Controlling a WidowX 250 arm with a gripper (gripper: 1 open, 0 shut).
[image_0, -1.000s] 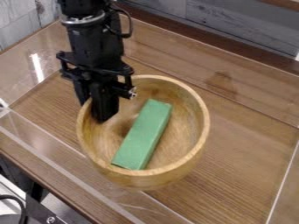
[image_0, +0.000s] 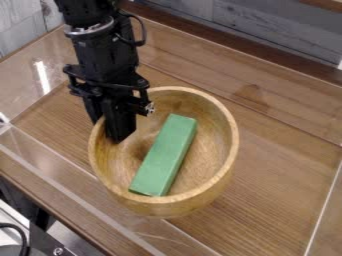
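Observation:
A round tan wooden bowl (image_0: 211, 178) with a green rectangular block (image_0: 166, 155) inside it sits in the centre of the camera view. My black gripper (image_0: 112, 125) hangs over the bowl's left rim, its fingers low at that rim and apparently shut on it; the fingertips are dark and partly hard to make out.
The wooden table (image_0: 267, 100) is clear to the right and behind the bowl. A grey wall (image_0: 254, 30) runs along the back. A black cable (image_0: 14, 240) lies at the lower left.
The arm's upper body has shifted slightly left and changed its angle. The bowl and the green block have stayed nearly in place.

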